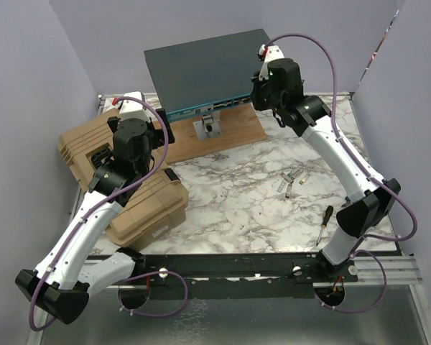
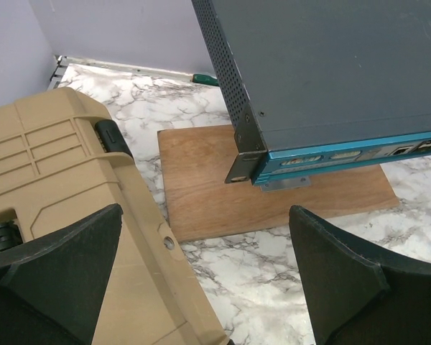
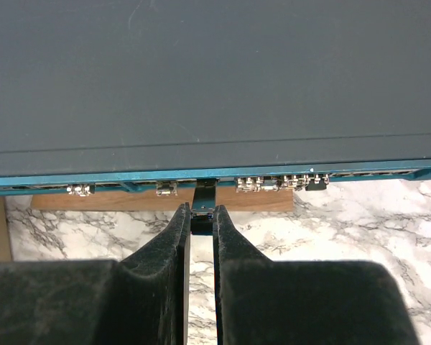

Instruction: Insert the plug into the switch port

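Observation:
The switch, a dark box with a teal front edge and a row of ports, stands raised over a wooden board. My right gripper is at that front edge, shut on a small dark plug that points toward the ports; whether it is inside one I cannot tell. Metal connectors line the edge to either side. My left gripper is open and empty at the switch's left end, above the tan cases.
Tan cases fill the left of the table. The marble middle is clear. Small metal parts and a screwdriver lie at the right.

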